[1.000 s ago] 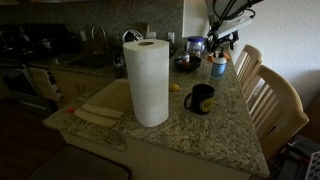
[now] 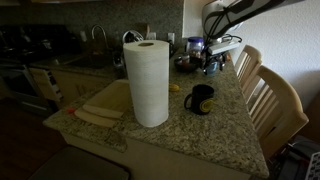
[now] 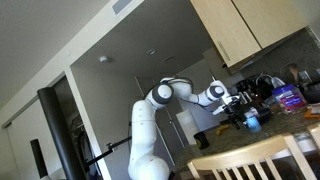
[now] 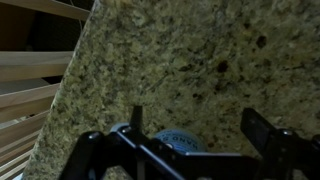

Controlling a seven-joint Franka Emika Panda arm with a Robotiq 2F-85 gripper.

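Note:
My gripper is open, its dark fingers standing wide apart in the wrist view. A blue container [image 4: 181, 139] shows low in that view, partly hidden behind the gripper's body, its round top lying between the two fingers. I cannot tell whether either finger touches it. From the first exterior view, the gripper is low over the far part of the counter and covers much of the container [image 2: 211, 68]. The second exterior view has the blue container [image 3: 253, 125] close beside the dark gripper.
A paper towel roll [image 2: 148, 85] and a black mug [image 2: 200, 100] stand on the granite counter [image 2: 190, 140]. A dark bowl [image 2: 184, 63] and a blue-lidded tub [image 3: 289, 98] are near the gripper. Wooden chairs [image 2: 275, 105] line the counter's edge.
The gripper has come down and slightly left over the far counter, to the blue container. That container was in plain sight before and is now mostly covered. The mug and towel roll have stayed put.

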